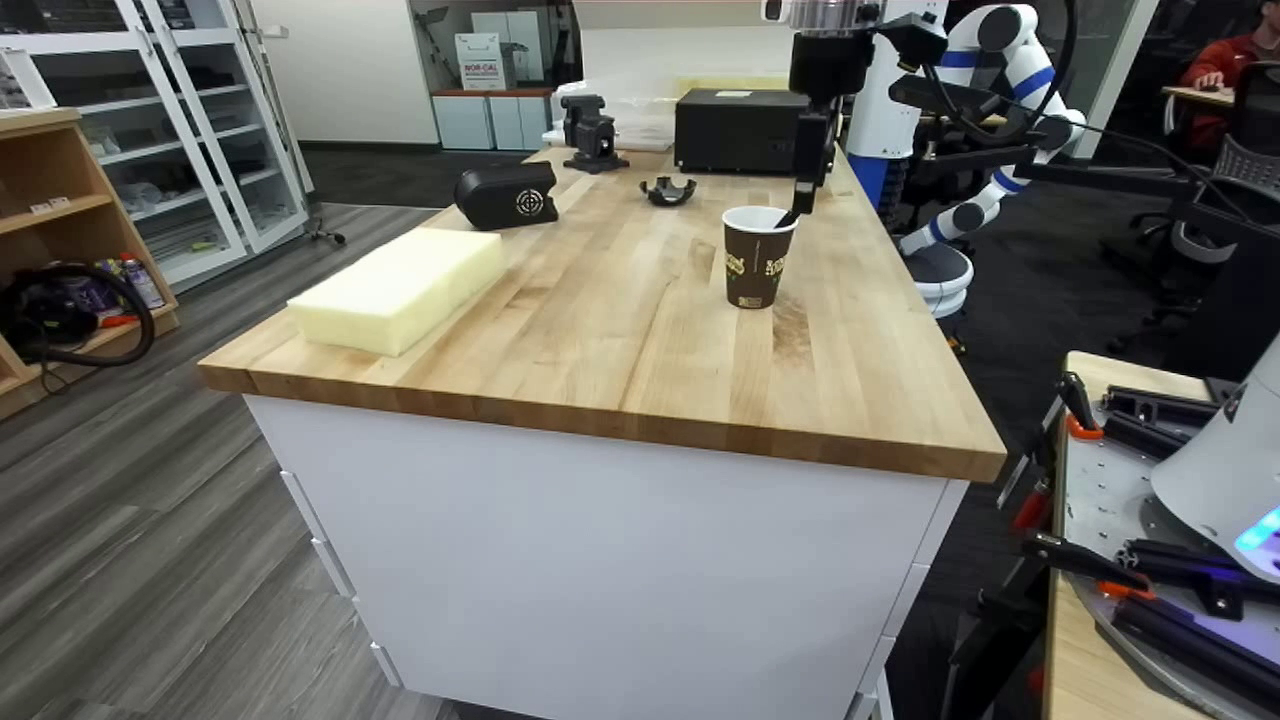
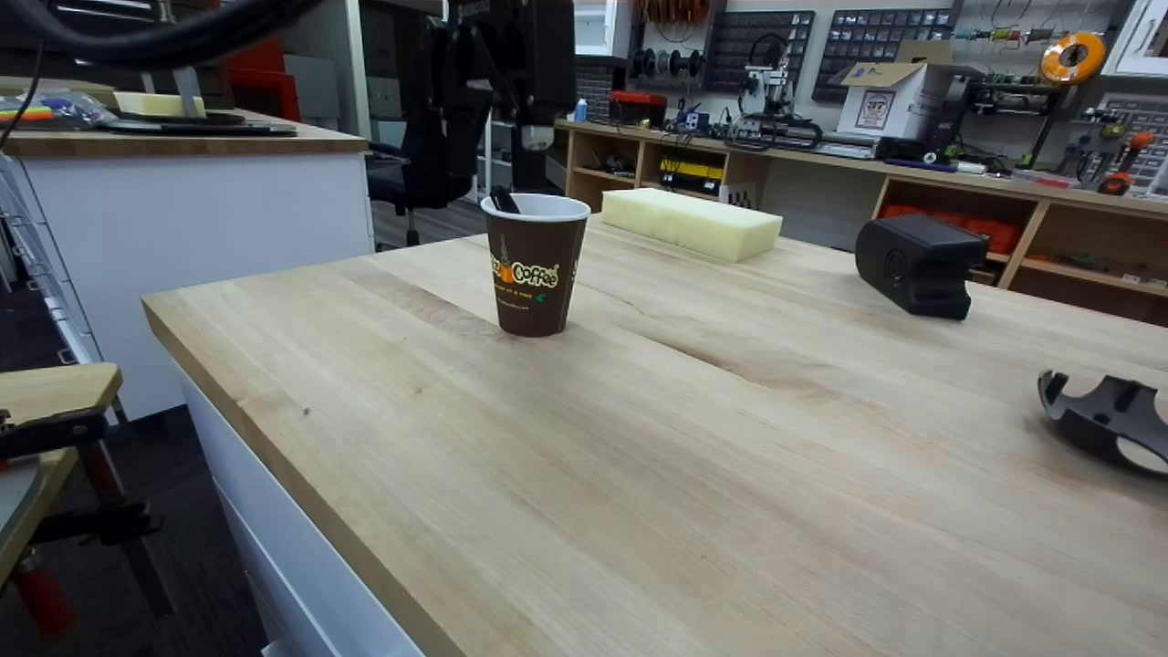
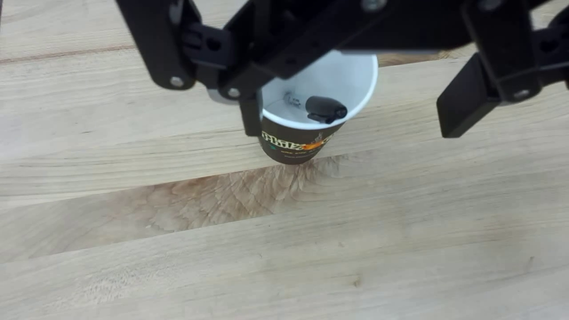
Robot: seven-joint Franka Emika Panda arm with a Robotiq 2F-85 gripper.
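Observation:
A brown paper coffee cup (image 1: 757, 264) with a white rim stands upright on the wooden table. Inside it leans a black pen (image 3: 325, 108), whose dark end pokes up at the rim in exterior view 2; its lower part is mostly hidden. My gripper is open over the cup, its fingers wide apart and nothing held. In the wrist view one fingertip (image 3: 250, 116) overlaps the cup's left edge, while the other fingertip (image 3: 462, 101) is well clear to the right. Whether the left one touches the cup I cannot tell.
On the table also lie a pale yellow foam block (image 1: 402, 288), a black case-like object (image 1: 506, 196) and a curved black part (image 1: 667, 191). Farther back are a black box (image 1: 740, 130) and a small black stand (image 1: 591, 132). Bare wood surrounds the cup.

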